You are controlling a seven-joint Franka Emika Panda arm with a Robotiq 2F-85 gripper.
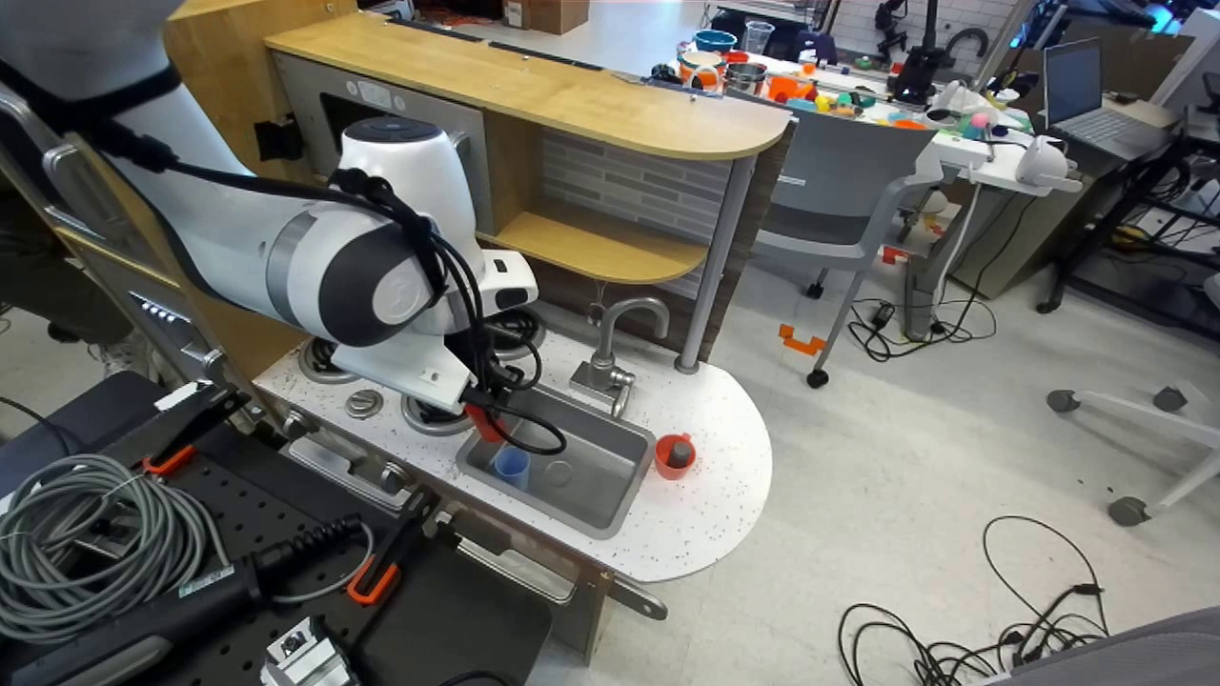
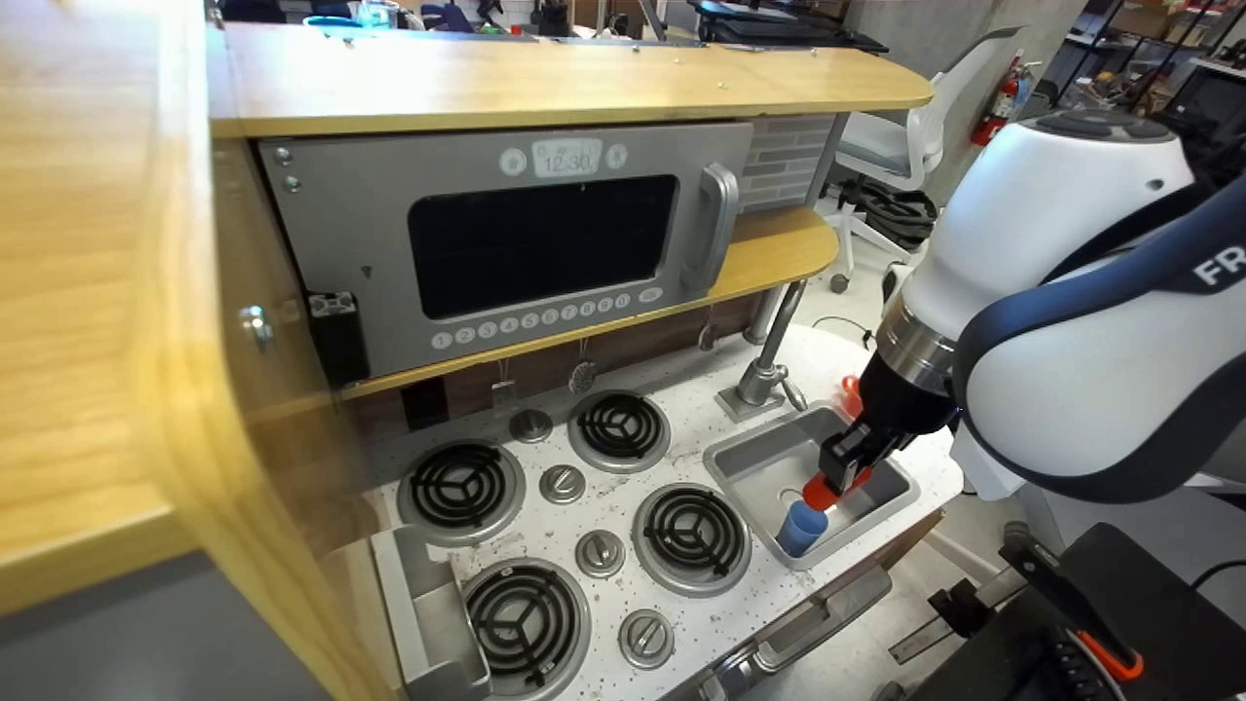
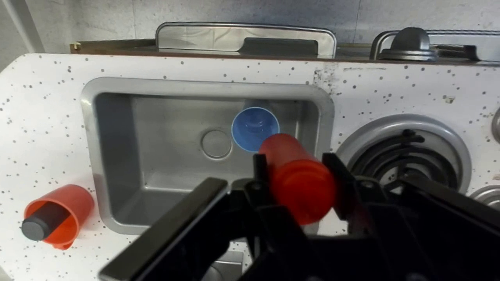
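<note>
A red cup [image 3: 307,187] is held between the fingers of my gripper, which is shut on it. In exterior view 2 the gripper [image 2: 853,461] holds the red cup [image 2: 823,491] above the sink's near part, close to a blue cup. That blue cup [image 3: 255,128] stands in the grey sink [image 3: 168,164], its open mouth facing up. From the wrist, the red cup's far end overlaps the blue cup's rim; whether they touch I cannot tell. In exterior view 1 the arm mostly hides the red cup [image 1: 485,423], with the blue cup [image 1: 511,464] just below it.
Another red cup [image 3: 82,201] with a dark cylinder [image 3: 40,224] in it is on the counter beside the sink. The faucet [image 1: 618,343] rises behind the basin. Stove burners [image 2: 691,537] lie on the other side. The sink's middle is free around its drain.
</note>
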